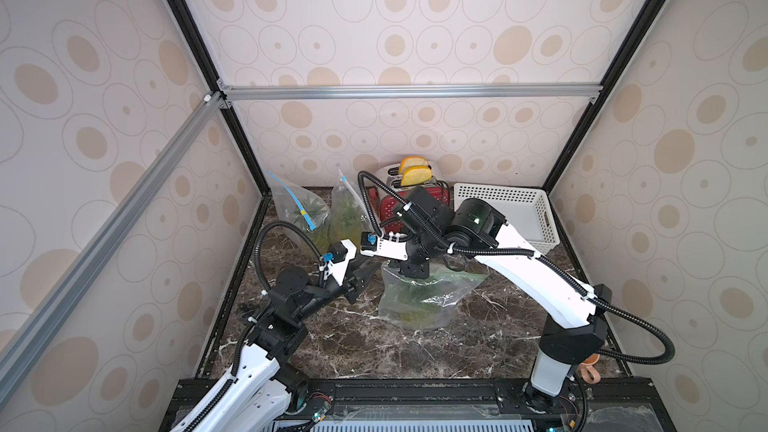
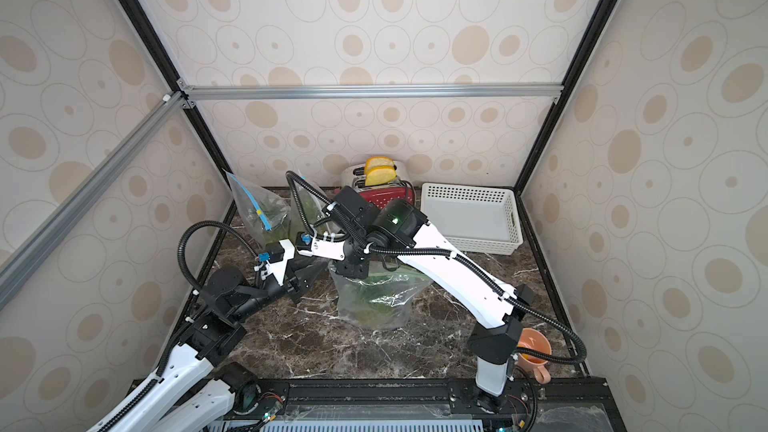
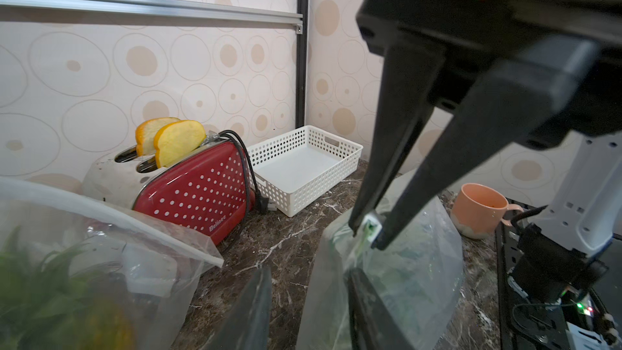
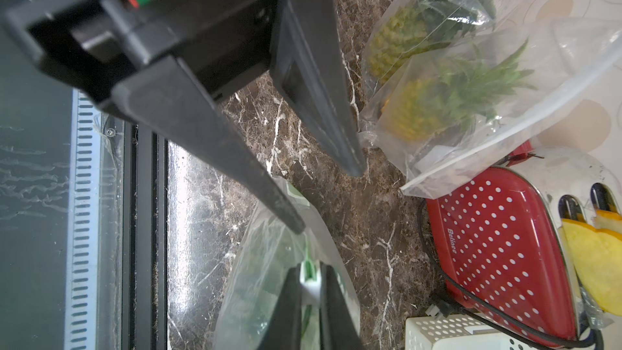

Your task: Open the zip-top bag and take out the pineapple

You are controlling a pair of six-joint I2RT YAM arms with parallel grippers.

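Note:
A clear zip bag with a green strip stands on the marble table, below the right arm. Greenish contents show through its film, blurred. My right gripper is shut on the bag's small white-and-green zip slider at the top edge. My left gripper stands open with its fingers empty; in the left wrist view its right finger overlaps the bag's near end, and whether it touches cannot be told. From the right wrist view, a left fingertip hangs over the bag's near end.
Two more clear bags with pineapples stand at the back left, one blue-topped. Behind is a red toaster with yellow slices. A white basket sits back right, an orange mug front right. Front table is otherwise clear.

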